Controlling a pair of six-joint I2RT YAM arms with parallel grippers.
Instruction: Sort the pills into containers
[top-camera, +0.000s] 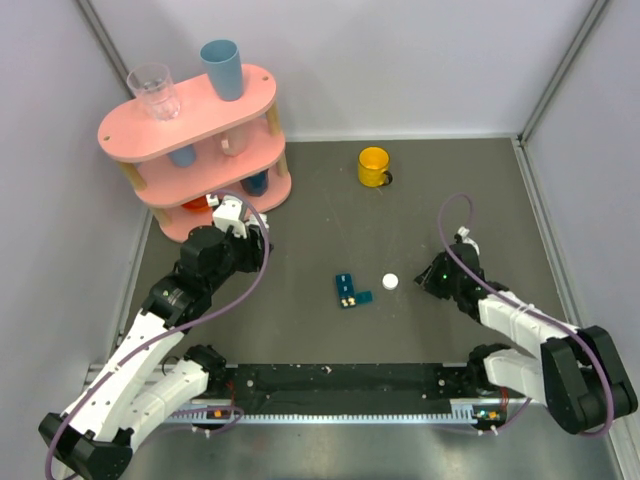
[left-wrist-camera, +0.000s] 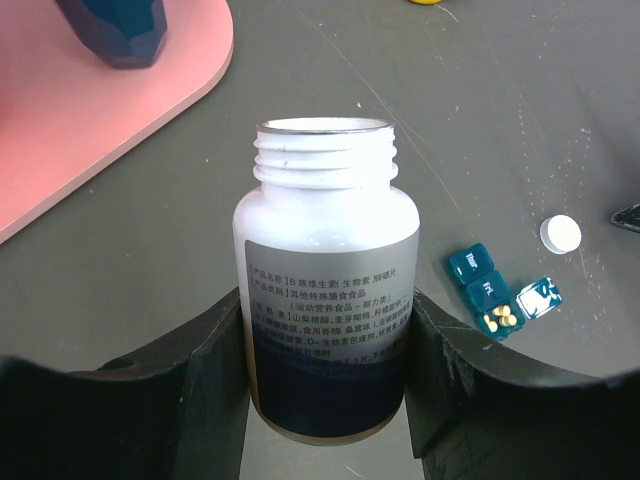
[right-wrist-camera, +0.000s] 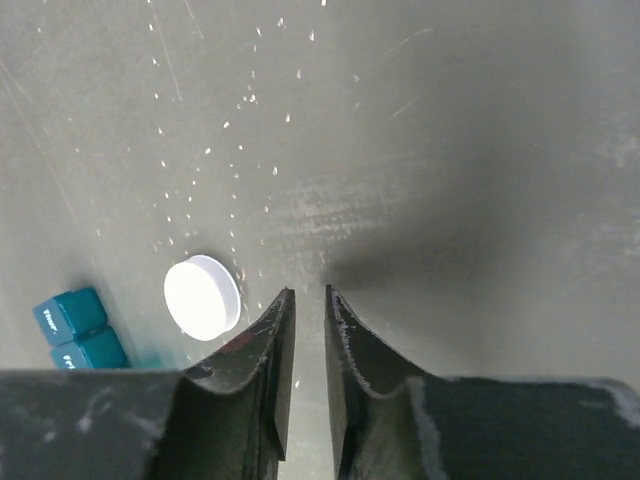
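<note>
Held upright in the left wrist view is a white, lidless pill bottle (left-wrist-camera: 325, 215) with a grey and dark label; my left gripper is shut around its body. Its contents are hidden. A round white cap (right-wrist-camera: 202, 297) lies on the table, left of my right gripper, whose fingers are a little apart with only bare table between them. The dark blue pill box (top-camera: 345, 290) lies left of the cap. One of its compartments has its lid (left-wrist-camera: 540, 297) folded out, and several pale pills (left-wrist-camera: 500, 318) are inside.
A pink shelf (top-camera: 190, 135) with cups stands at the back left, close to my left arm. The yellow mug (top-camera: 373, 166) stands near the back wall. Bare table lies between mug and pill box.
</note>
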